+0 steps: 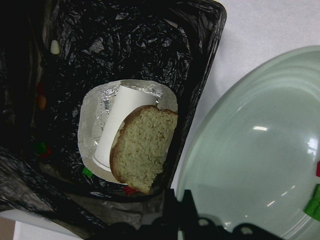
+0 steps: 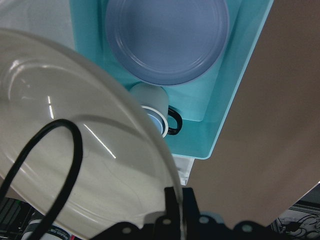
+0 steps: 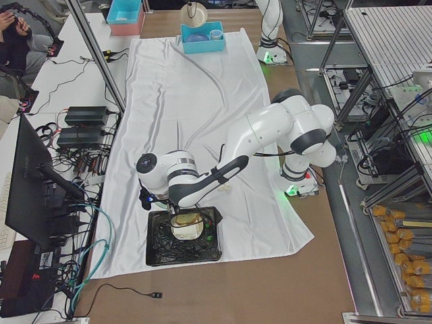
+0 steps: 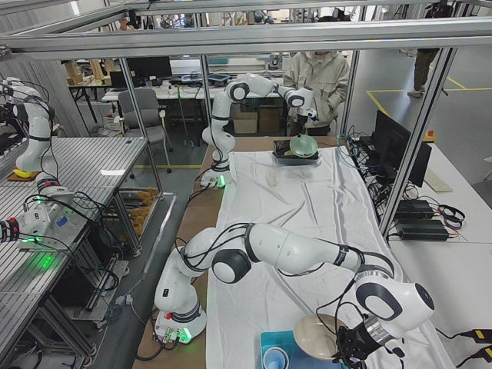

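Observation:
My left gripper is shut on the rim of a pale green plate (image 4: 303, 145) holding red and green bits, beside and above a black bag-lined tray (image 3: 155, 250). In that tray lie a bread slice (image 1: 145, 145), a white paper cup (image 1: 116, 120), a foil-and-paper lid and small coloured pieces. My right gripper is shut on the rim of a beige plate (image 2: 75, 165), held beside a cyan bin (image 2: 245, 45) containing a blue plate (image 2: 167, 35) and a mug (image 2: 150, 100) with a black handle.
A white cloth (image 3: 189, 88) covers most of the table and is mostly clear between the tray and bin. A monitor, cables and electronics line one side; metal frame posts stand around.

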